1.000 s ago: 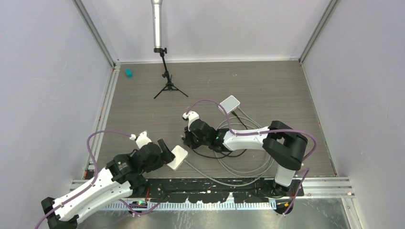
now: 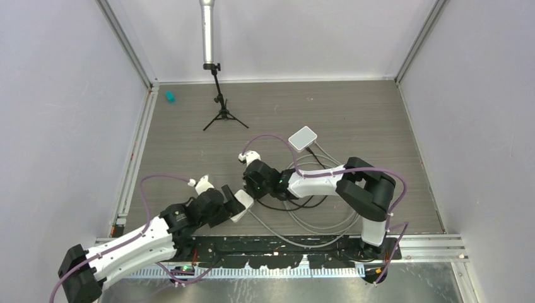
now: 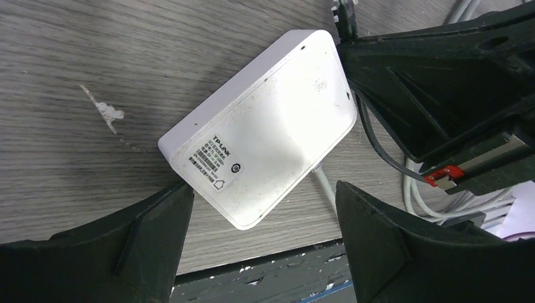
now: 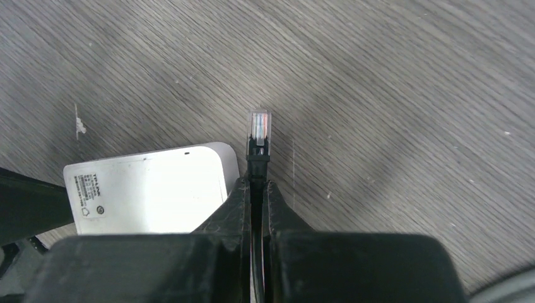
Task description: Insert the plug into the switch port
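The white TP-LINK switch (image 2: 243, 205) lies label side up near the front of the table. My left gripper stands open at the switch (image 3: 271, 120), whose label end reaches between its fingers. In the right wrist view, my right gripper is shut on the black boot of a clear plug (image 4: 259, 129). The plug tip sticks out past the fingertips, beside the end of the switch (image 4: 158, 189) and apart from it. In the left wrist view the right gripper overlaps the far end of the switch. The open port cannot be made out.
A grey cable (image 3: 325, 186) runs from one side of the switch. Coiled cables (image 2: 325, 218) lie under the right arm. A second white box (image 2: 303, 138) and a tripod (image 2: 224, 113) stand further back. The left part of the table has a small teal object lying at the back.
My left gripper has moved right, and the switch has shifted right with it. The right gripper has moved slightly left and is still close to the switch.
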